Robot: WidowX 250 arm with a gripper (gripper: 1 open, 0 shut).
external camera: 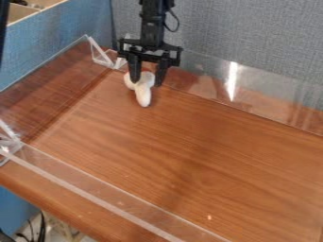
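Observation:
A small white object point(144, 93), seemingly a soft toy or a mushroom-like piece with a narrow end pointing toward the front, lies on the wooden table near its back left. My black gripper point(146, 66) hangs right over it with open fingers, its fingers reaching down around the upper part of the object. Whether the fingers touch it is unclear.
The brown tabletop point(202, 161) is otherwise clear. Transparent low walls line its edges, with a grey padded backdrop point(252, 47) behind and a blue padded wall point(38, 57) at the left.

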